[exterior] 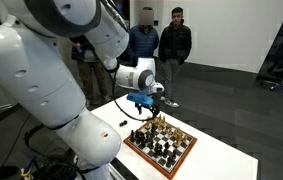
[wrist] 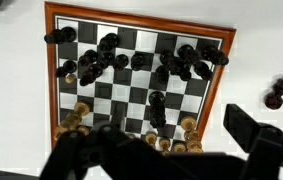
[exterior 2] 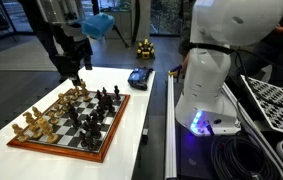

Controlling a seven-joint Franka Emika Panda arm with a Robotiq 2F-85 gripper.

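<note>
A wooden chessboard [exterior: 187, 146] lies on the white table, with dark pieces along one side and tan pieces [exterior 2: 43, 125] along the other. Above it hangs my gripper, open and pointing down, its two dark fingers [wrist: 248, 130] wide apart. Below the gap, a tall dark piece [wrist: 157, 103] stands near the middle of the board, apart from the fingers. More dark pieces [wrist: 93, 72] crowd the top of the wrist view. Several tan pieces [wrist: 78, 112] show lower down, partly hidden behind the gripper.
One dark piece [wrist: 274, 96] lies off the board on the white table [exterior: 231, 165]. A black device [exterior 2: 140, 77] sits on the table near the arm's base. Three people [exterior: 175, 42] stand behind the table. The table beyond the board's right side is clear.
</note>
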